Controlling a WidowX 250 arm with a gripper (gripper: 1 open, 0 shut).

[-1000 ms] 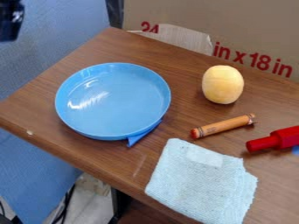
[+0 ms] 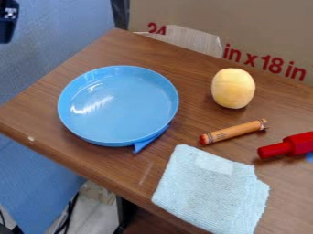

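Note:
A blue plate (image 2: pixel 116 101) lies on the left of the wooden table, with a small blue piece (image 2: pixel 145 143) poking out from under its lower right rim. To its right are a pale yellow round object (image 2: pixel 232 88), an orange crayon-like stick (image 2: pixel 232 131) and a red cylinder with a handle (image 2: pixel 284 146). A folded light blue cloth (image 2: pixel 208 189) lies at the front. A dark part of my gripper (image 2: pixel 6 20) shows at the top left edge, above and away from the plate; whether the gripper is open or shut is unclear.
A cardboard box (image 2: pixel 244 32) stands behind the table (image 2: pixel 73 55). The table's left edge drops to a blue surface. Bare wood shows around the plate and between the objects.
The dark gripper part at the top left has moved slightly upward from a second ago. The objects on the table are unchanged.

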